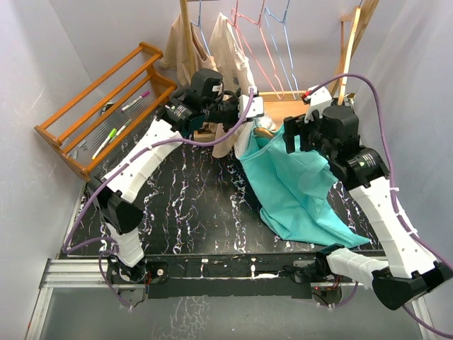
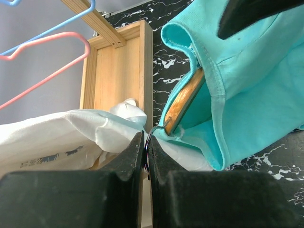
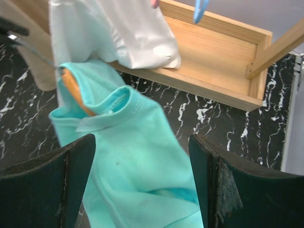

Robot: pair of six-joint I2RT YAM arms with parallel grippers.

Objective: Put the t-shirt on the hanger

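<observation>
The teal t shirt hangs down over the black floor, with a wooden hanger inside its neck opening, seen in the left wrist view. My left gripper is shut at the hanger's wire hook, which runs up from between its fingertips; in the top view it is at the shirt's upper left. My right gripper is open above and to the right of the shirt, nothing between its fingers.
Pale garments and pink and blue hangers hang at the back. A wooden box stands behind the shirt. A wooden rack stands at left.
</observation>
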